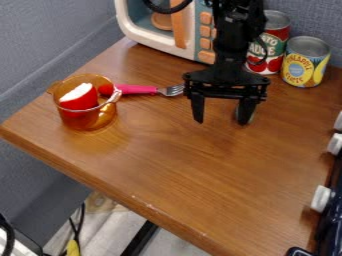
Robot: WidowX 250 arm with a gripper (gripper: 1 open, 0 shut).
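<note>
The black gripper (219, 110) hangs over the middle back of the wooden table (174, 180), in front of the cans, its two fingers pointing down and apart. A small object partly shows behind its right finger, mostly hidden. An amber pot (84, 118) with a red and white item (79, 99) in it stands at the left, and a pink fork (144, 89) lies beside it.
A toy microwave (154, 25) stands at the back, with a red can (263, 59) and a yellow-labelled can (303, 68) to its right. A dark appliance (329, 225) with white knobs lines the right edge. The front of the table is clear.
</note>
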